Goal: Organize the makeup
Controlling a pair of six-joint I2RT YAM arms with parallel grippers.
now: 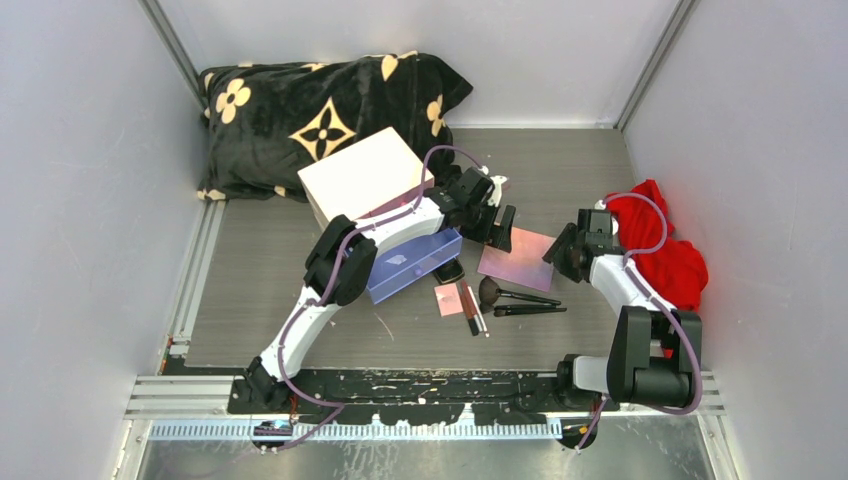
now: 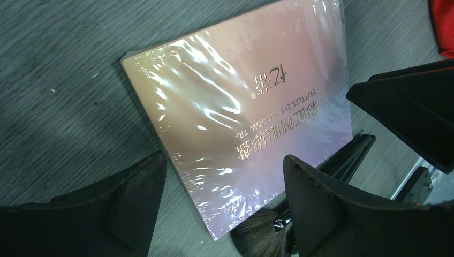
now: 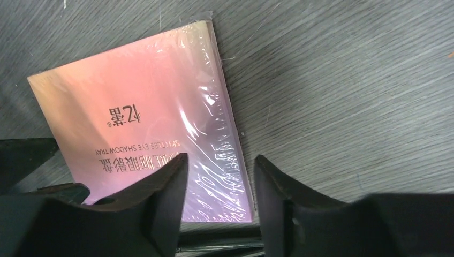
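A pink-to-purple eye shadow tray in clear wrap lies flat on the table. Over its left edge hovers my left gripper, its fingers spread apart. In the left wrist view the tray shows in the space beyond the fingers, with no hold on it visible. My right gripper stands at the tray's right edge, also open. In the right wrist view, that edge of the tray falls in the gap between the fingers. Both the left and right grippers' fingertips appear in each other's wrist view.
Left of the tray stands a white box with an open blue drawer. Brushes, pencils, a pink square and a black compact lie in front. A red cloth sits at right, a dark pillow behind.
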